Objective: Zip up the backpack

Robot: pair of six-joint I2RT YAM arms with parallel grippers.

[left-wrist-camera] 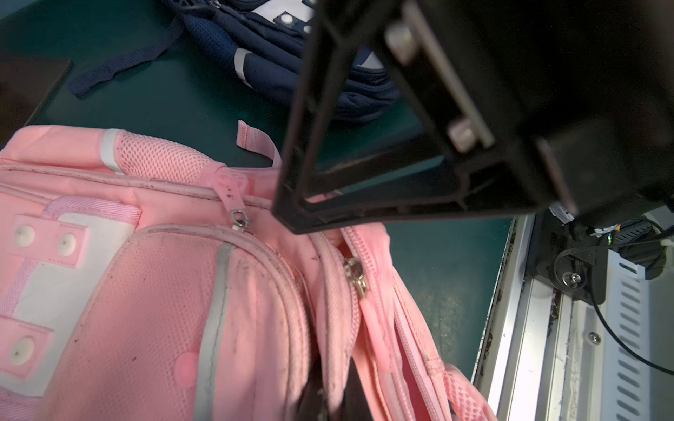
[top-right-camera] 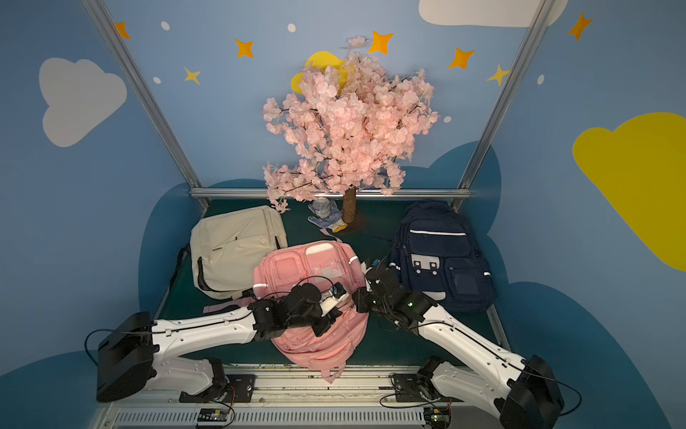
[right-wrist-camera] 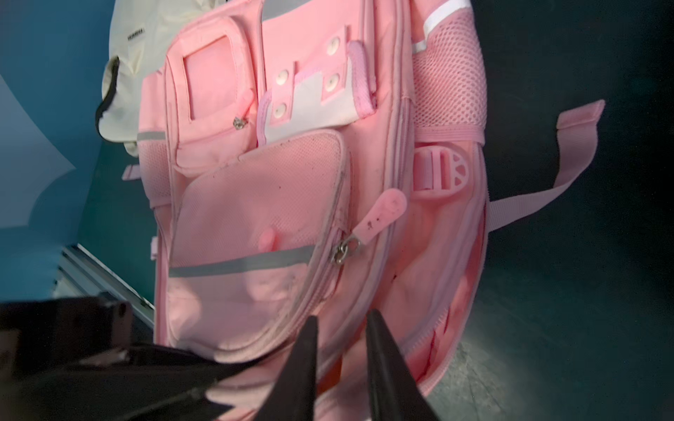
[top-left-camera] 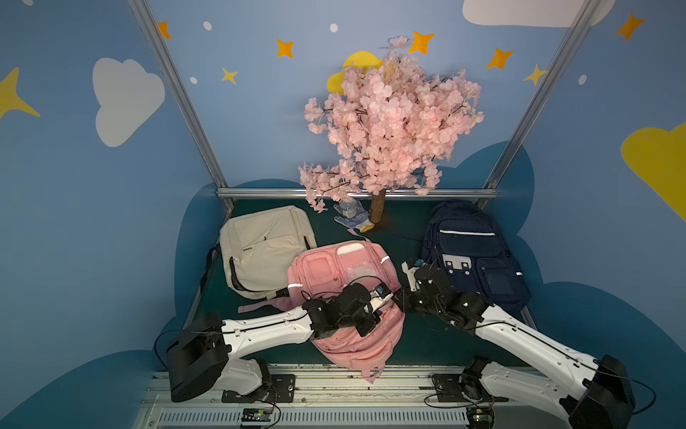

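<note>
The pink backpack (top-left-camera: 343, 261) lies in the middle of the floor, its main opening gaping on the right side near the front. In the left wrist view a metal zipper slider (left-wrist-camera: 356, 277) sits on that opening's edge. My left gripper is low in that view, with a pink fabric ridge pinched between its dark fingers. My right gripper stands open over the bag's right side, its fingertips apart. Between them pink fabric shows, and I cannot tell whether they touch it. A pink pull tab (right-wrist-camera: 382, 214) on the front pocket lies above them.
A beige backpack (top-left-camera: 264, 246) lies at left and a navy backpack (top-left-camera: 475, 250) at right. Behind stands a pink blossom tree (top-left-camera: 400, 121). Bare green floor (right-wrist-camera: 547, 280) borders the pink bag on its right.
</note>
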